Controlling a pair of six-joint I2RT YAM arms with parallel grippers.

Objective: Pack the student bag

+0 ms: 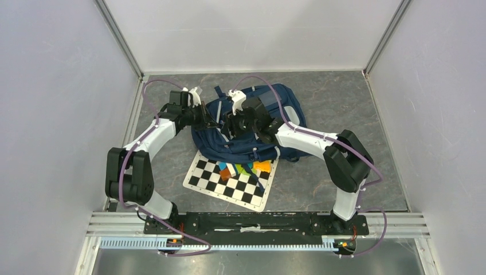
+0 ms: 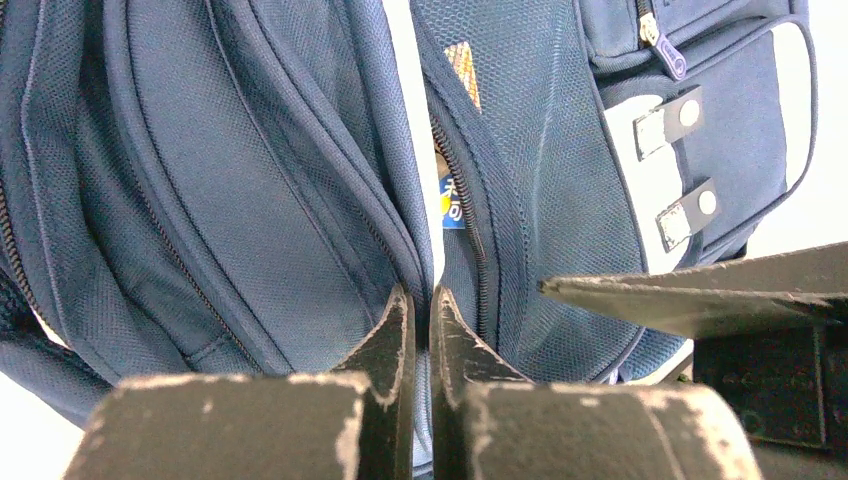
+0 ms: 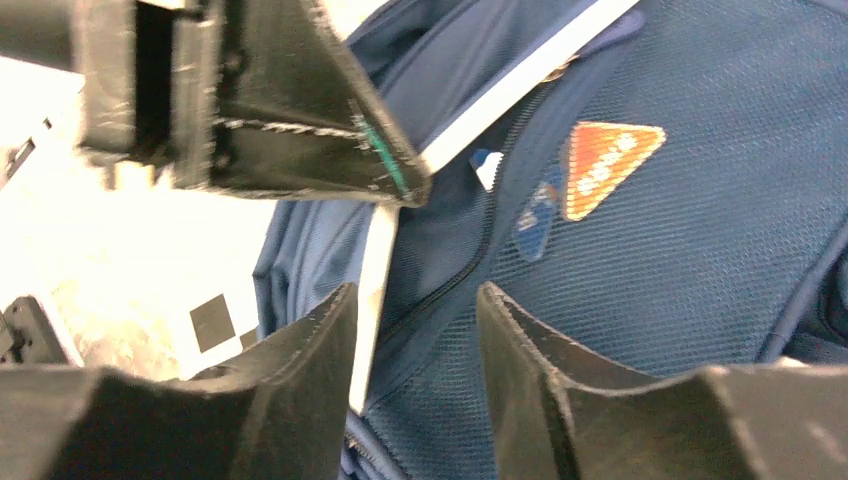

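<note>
The navy bag lies on its side across the back of the table. My left gripper is shut on the bag's piped edge, a fold of navy cloth with a white strip, beside a partly open zipper. Through that opening a blue printed item and an orange patterned piece show. My right gripper stands part open above the bag, with clear space between its fingers and the white-trimmed edge close to its left finger. In the right wrist view, the left gripper's dark fingers reach in from the upper left.
In front of the bag lies a black-and-white checkered board. Several coloured items, among them an orange one, rest on it, partly under the bag. Grey table is bare on the right.
</note>
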